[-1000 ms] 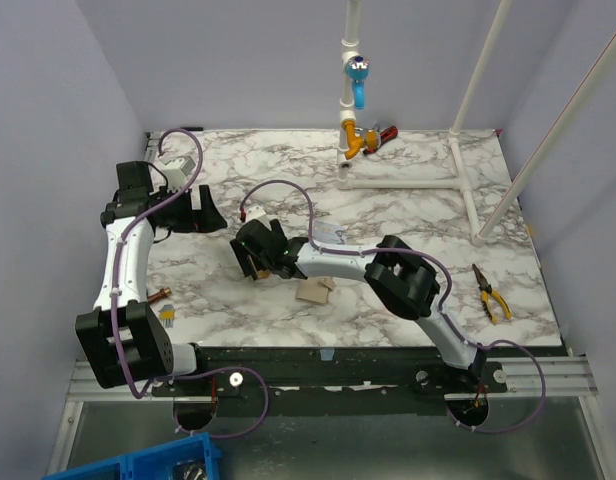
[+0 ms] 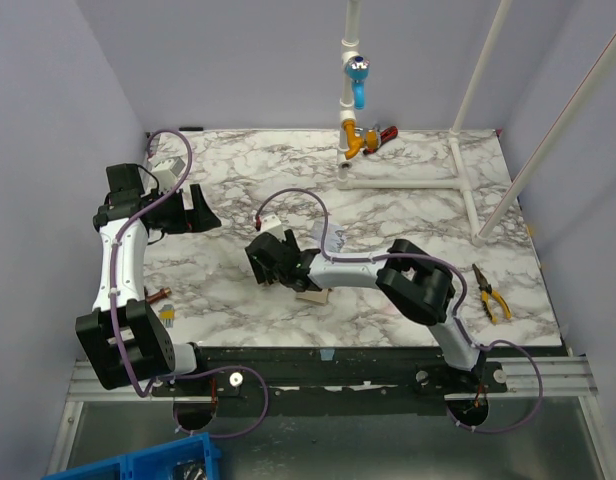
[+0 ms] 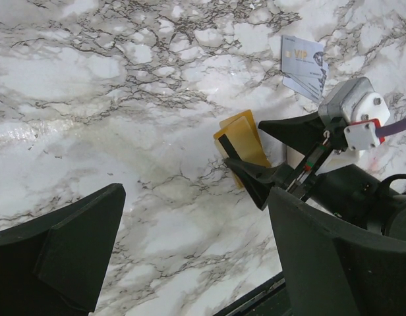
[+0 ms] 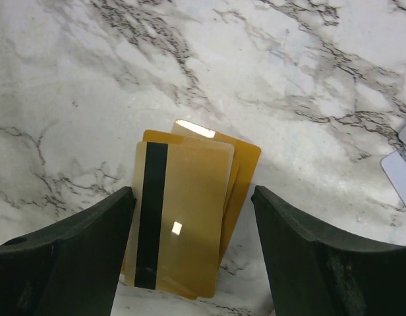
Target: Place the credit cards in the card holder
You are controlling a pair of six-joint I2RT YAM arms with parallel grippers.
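A small stack of gold cards, the top one with a black stripe, lies on the marble table; in the left wrist view it (image 3: 246, 145) is under my right gripper, whose fingertips straddle it, part apart, low at its sides. Silver VIP cards (image 3: 302, 62) lie a little behind to the right. A beige block (image 2: 313, 297), probably the card holder, is partly hidden under the right arm. My left gripper (image 2: 198, 210) hangs open at the left of the table, nothing between its fingers.
A white pipe frame with taps (image 2: 408, 184) stands at the back right, pliers (image 2: 496, 300) lie at the right edge, a blue bin (image 2: 168, 465) sits below the front edge. The table's back left is clear.
My right gripper has shifted slightly to the right over the gold cards. The left arm moved a little left.
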